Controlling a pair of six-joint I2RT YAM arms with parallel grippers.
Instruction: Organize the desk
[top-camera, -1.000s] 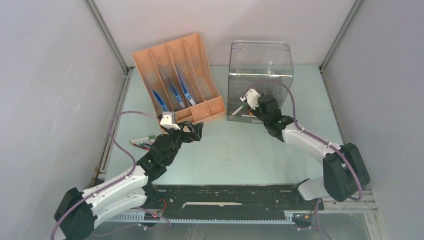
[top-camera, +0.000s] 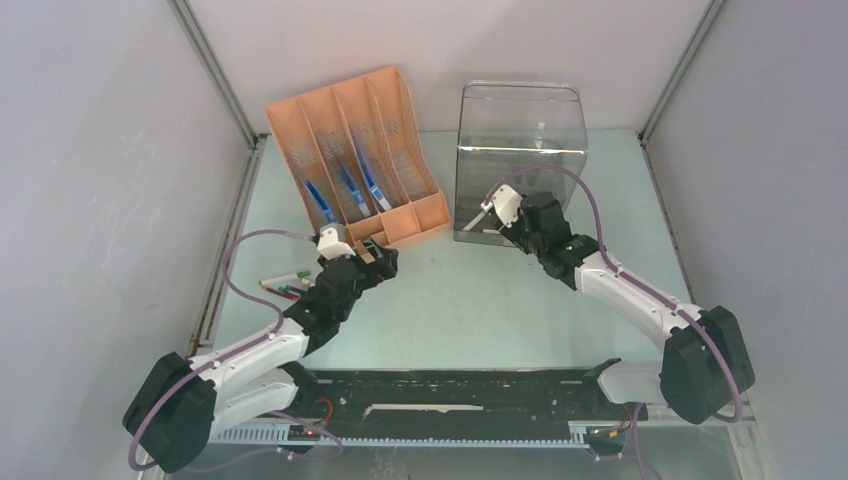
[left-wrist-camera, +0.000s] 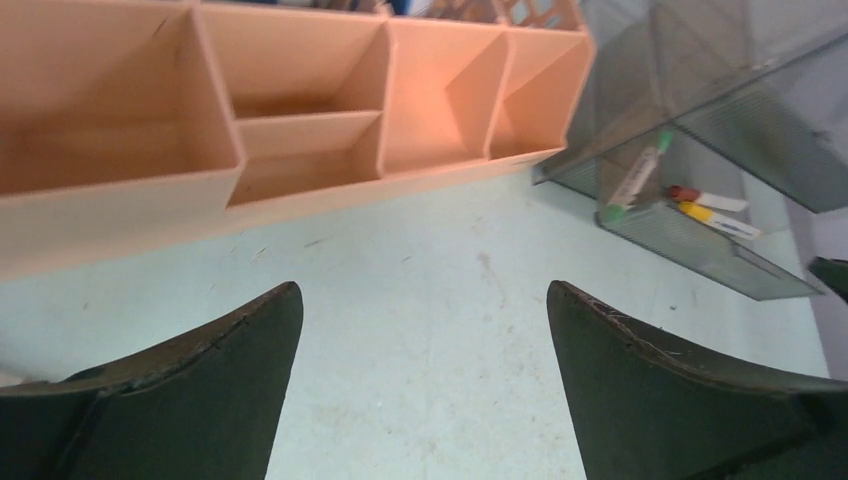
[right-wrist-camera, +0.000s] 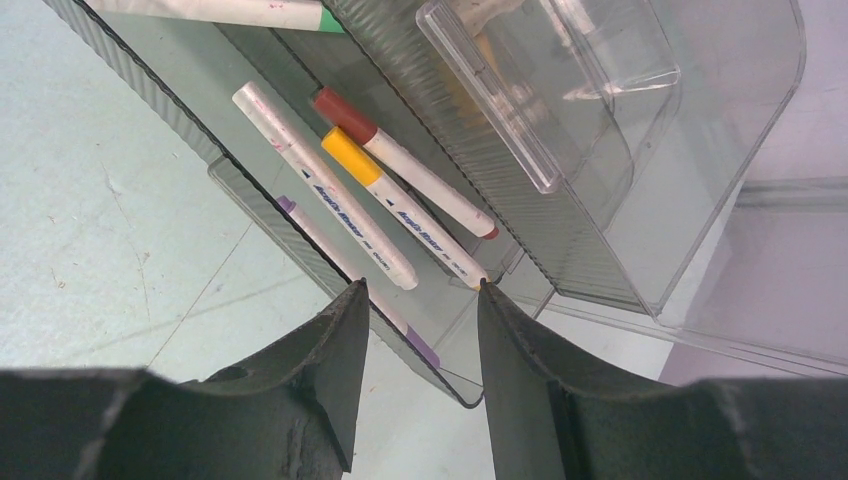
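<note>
At the clear bin's (top-camera: 480, 100) open front, my right gripper is partly open, with a gap between its fingers and nothing clasped. Inside the bin lie a white marker (right-wrist-camera: 325, 185), a yellow-capped marker (right-wrist-camera: 405, 225), a red-capped marker (right-wrist-camera: 428, 178) and a purple-ended marker (right-wrist-camera: 320, 238) along the front lip. A green-capped marker (right-wrist-camera: 240, 10) shows at the view's top edge. My left gripper stands open and empty before the orange organizer (left-wrist-camera: 110, 225). Left of that arm, several markers (top-camera: 284, 277) are on the desk, partly hidden by it.
Blue-ended items (top-camera: 374, 192) stand in the organizer's tall slots; its small front compartments look empty in the left wrist view. The bin's upper tier (right-wrist-camera: 590, 230) overhangs its lower one. Free desk surface (top-camera: 450, 300) stretches across the middle.
My left gripper has drawn slightly back left from its earlier place. The right arm has shifted a little rightward and toward the front of the desk, still by the bin.
</note>
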